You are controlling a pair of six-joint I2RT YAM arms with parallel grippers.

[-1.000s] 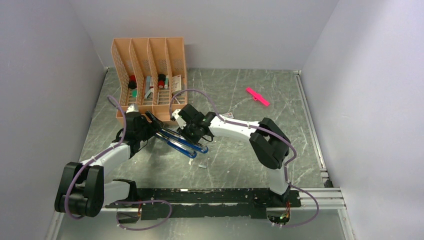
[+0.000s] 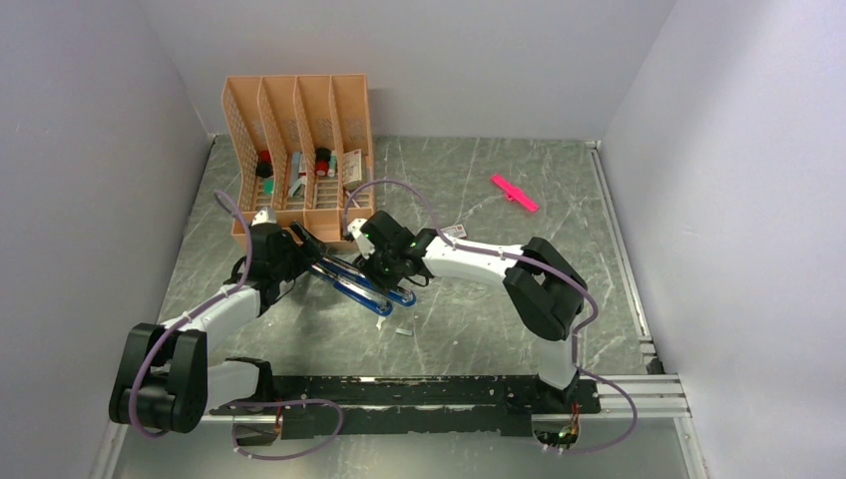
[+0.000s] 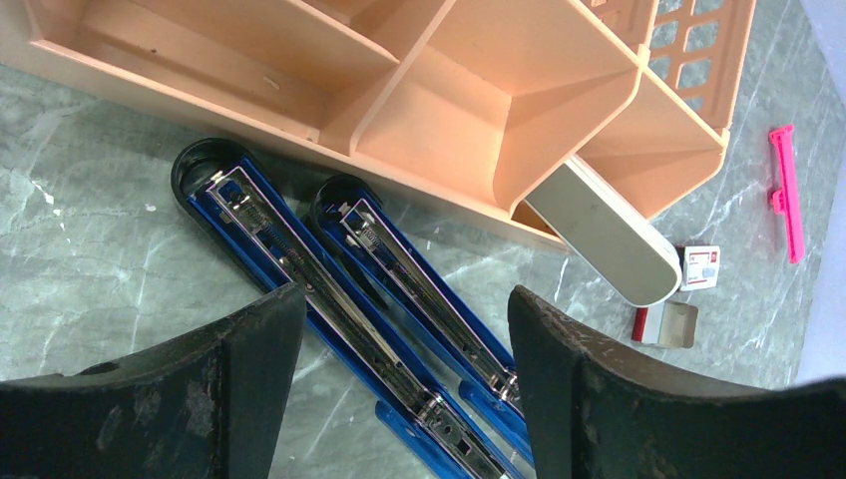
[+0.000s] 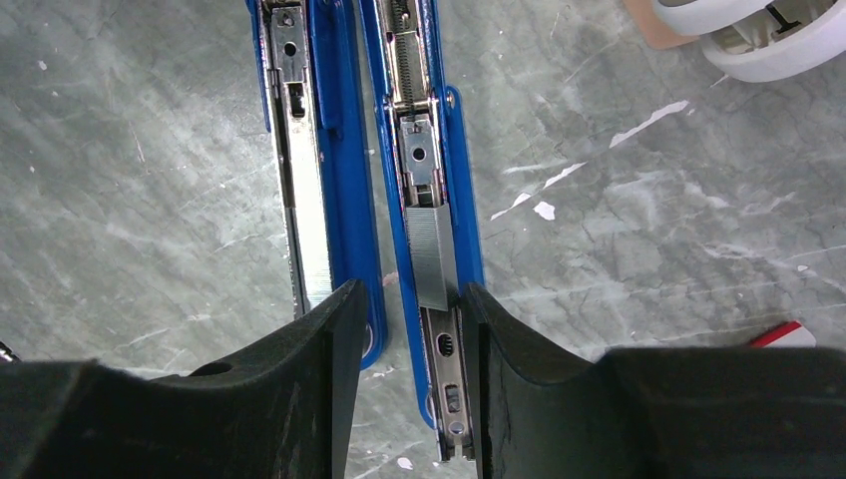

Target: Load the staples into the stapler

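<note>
Two blue staplers lie opened side by side on the table. In the right wrist view, a grey staple strip [image 4: 431,256] rests along the metal channel of one stapler [image 4: 407,120]; the other stapler [image 4: 344,180] has a bright strip in its channel. My right gripper is open over them, one fingertip close beside the grey strip's end; whether it touches cannot be told. My left gripper stands open above the staplers, its fingers apart with nothing held.
The peach organizer [image 3: 439,150] stands close behind the staplers, near my left gripper. Small staple boxes [image 3: 665,324] lie to the right. A pink object [image 2: 515,193] is farther right at the back. A small grey piece [image 2: 404,331] lies in front; the right side is mostly clear.
My right arm has shifted very slightly to the right. The left arm and the staplers look unmoved.
</note>
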